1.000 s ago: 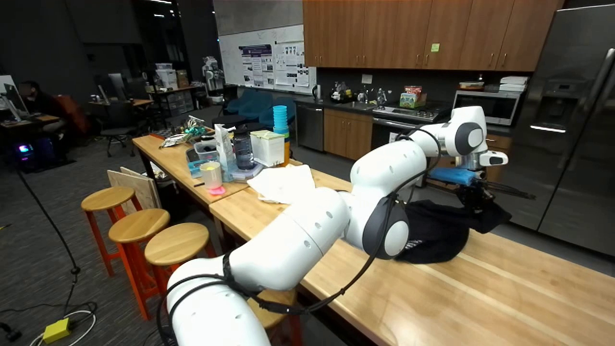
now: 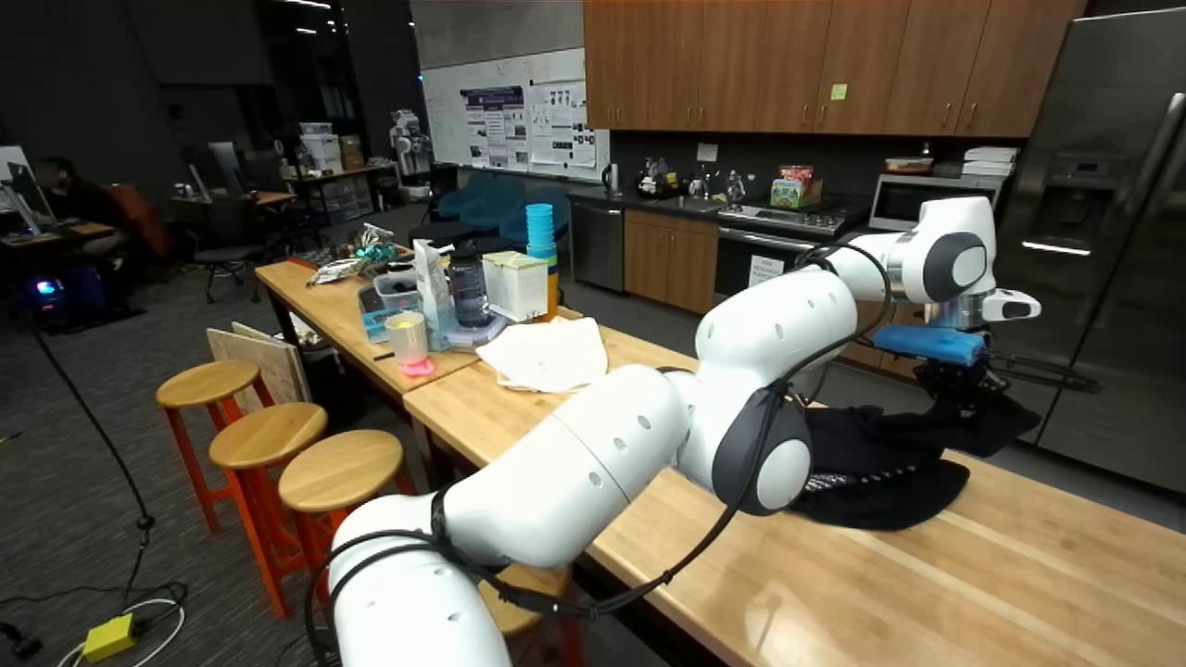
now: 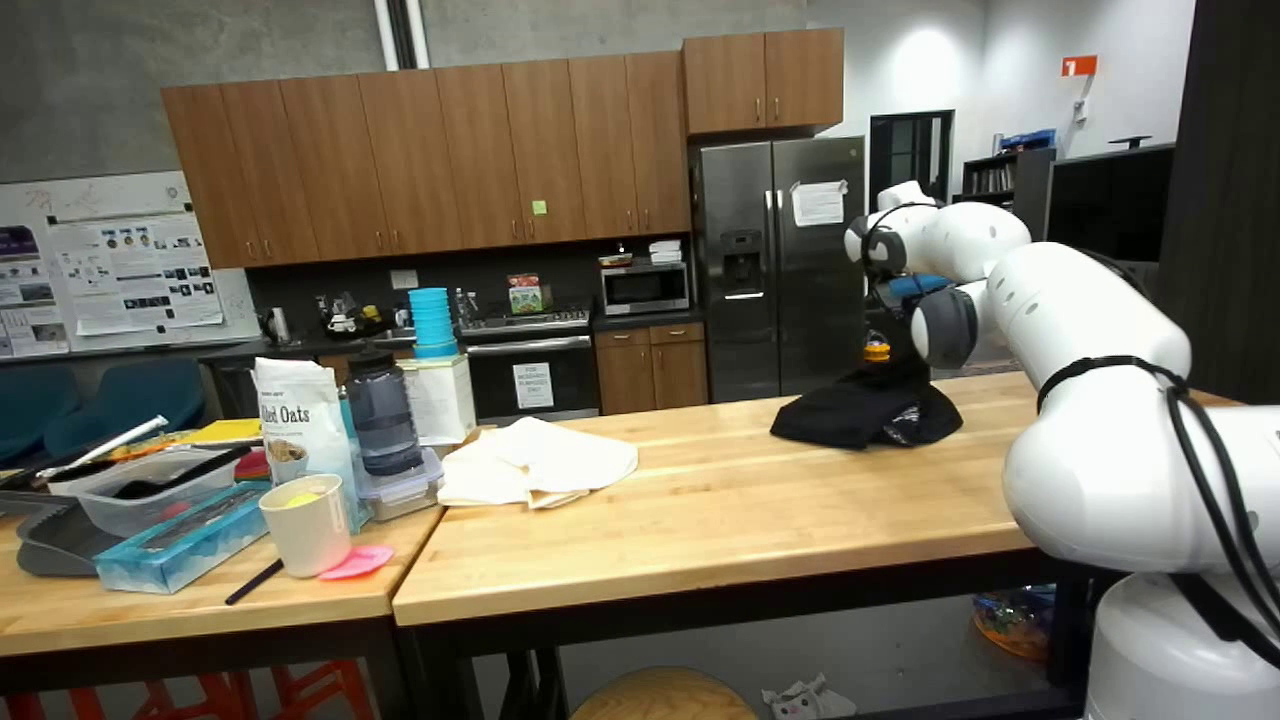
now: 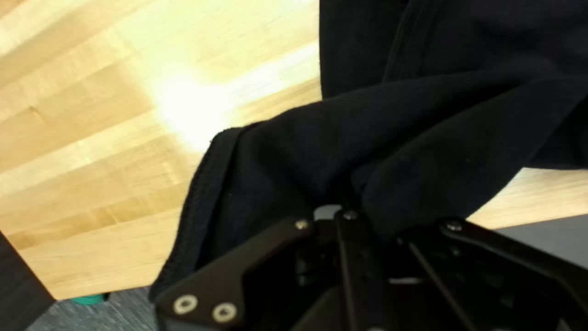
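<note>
A black cloth garment [image 2: 884, 489] lies bunched on the wooden table, part of it raised toward my gripper [image 2: 965, 406]. In exterior view 2 the same garment [image 3: 870, 406] sits at the table's far side, below the arm. Seen from the wrist, folds of the black cloth [image 4: 308, 149] run up into my gripper, which is shut on them. One hemmed corner hangs out to the left of the fingers; the fingertips themselves are mostly buried in cloth.
A white cloth [image 3: 534, 462] lies at the table's left end. Beyond it stand a dark bottle [image 3: 384, 414], an oats bag [image 3: 300, 426] and a cup [image 3: 306, 524]. The wooden tabletop [image 3: 708, 504] between is bare. Stools [image 2: 339, 467] stand along the near side.
The arm has moved to the right in exterior view 1, toward the fridge side, and the black garment has been drawn along with it.
</note>
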